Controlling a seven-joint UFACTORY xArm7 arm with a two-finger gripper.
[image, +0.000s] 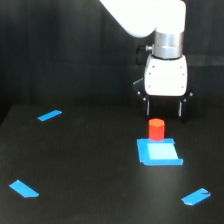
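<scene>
A red block (156, 129) stands upright at the back edge of the blue-bordered square, towards its left side. White fills the middle of that blue-bordered square (145, 150). Above and slightly behind or to the right of the block hangs my white gripper (164, 110), pointing down. Its two dark fingers (147, 103) are spread wide, with nothing between them. The exact height of the fingertips over the table is hard to judge.
On the dark table lie strips of blue tape: one back left (49, 115), one front left (23, 188) and one front right (195, 197). The left and middle of the table are clear. A dark curtain (60, 60) hangs behind.
</scene>
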